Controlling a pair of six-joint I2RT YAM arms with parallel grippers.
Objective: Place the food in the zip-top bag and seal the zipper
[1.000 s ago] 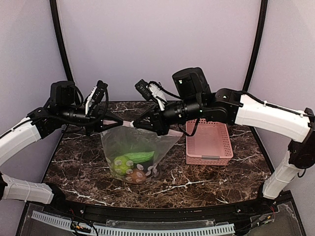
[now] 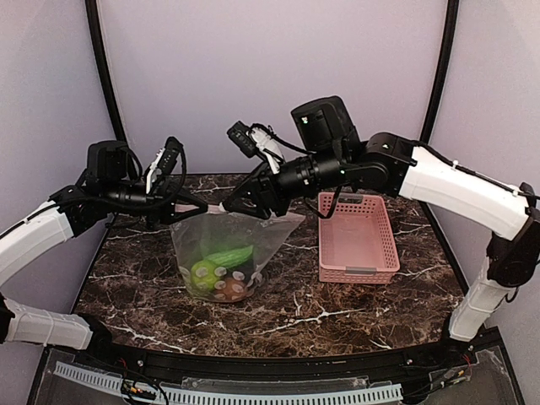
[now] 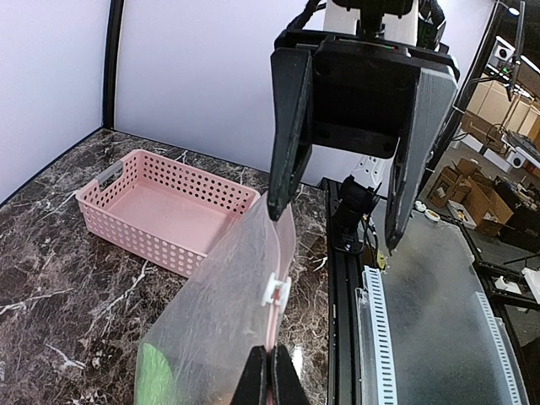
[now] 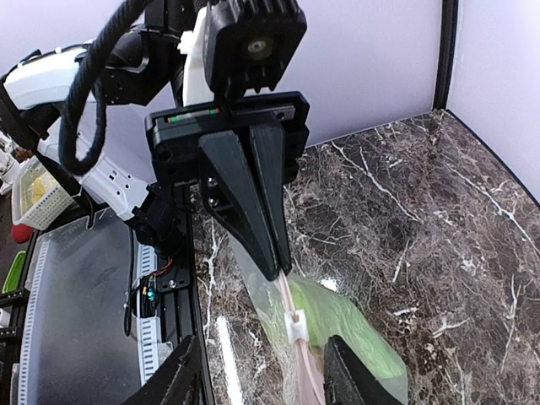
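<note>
The clear zip top bag (image 2: pixel 190 239) hangs by its top edge, with a long green vegetable (image 2: pixel 229 257), a yellow-green round item (image 2: pixel 204 274) and a brownish item (image 2: pixel 229 290) low inside it. My left gripper (image 2: pixel 203 207) is shut on the top edge near the bag's left corner, seen closely in the left wrist view (image 3: pixel 270 375). A white zipper slider (image 3: pixel 276 291) sits on the edge a short way from those fingers. Beyond the slider my right gripper stands open, its fingers apart on either side of the bag's top edge and not touching the slider.
A pink perforated basket (image 2: pixel 359 240), empty, stands to the right on the dark marbled table (image 2: pixel 278 325). Table space in front of the bag is clear. Walls close off the back and sides.
Since the 0.7-second-old frame, my right gripper has moved up and slightly left, toward the slider. The left gripper has shifted slightly back and down, and the bag's top edge is slacker.
</note>
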